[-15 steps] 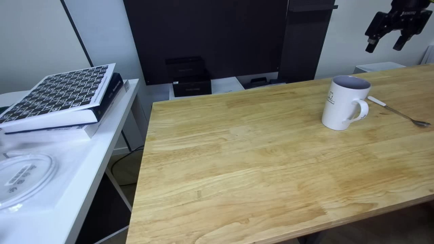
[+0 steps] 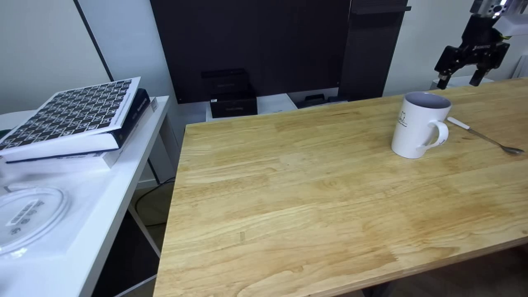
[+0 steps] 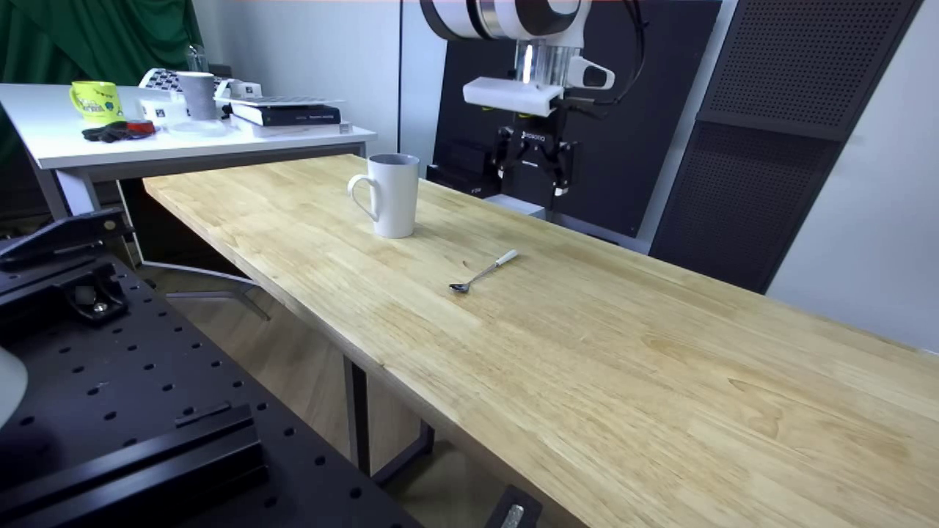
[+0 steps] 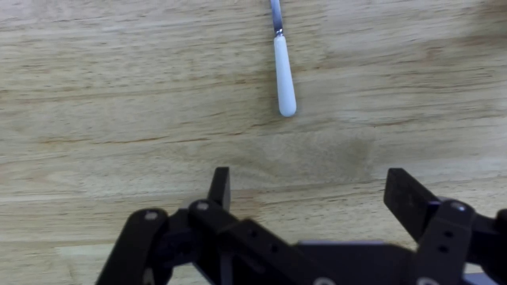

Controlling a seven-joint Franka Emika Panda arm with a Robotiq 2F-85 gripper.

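Observation:
A spoon with a white handle (image 2: 460, 123) lies flat on the wooden table, its metal bowl pointing away from the back edge. Close beside it stands a white mug (image 2: 414, 129), upright, with a grey inside. My gripper (image 2: 459, 83) hangs open in the air above the back edge of the table, nothing between its fingers. In exterior view 2 the gripper (image 3: 530, 180) is beyond the spoon (image 3: 485, 271). The wrist view has the spoon's handle (image 4: 285, 78) above the wide gap of the gripper; the spoon's bowl is out of frame there.
Most of the wooden table (image 2: 277, 198) is bare. A white side table holds a stack of books (image 2: 74, 119) at the left. In exterior view 2 a yellow-green mug (image 3: 97, 102) and a grey cup (image 3: 197, 95) also stand on that side table.
My gripper has come down and slightly to the left in exterior view 1, staying open. Mug and spoon have kept their places.

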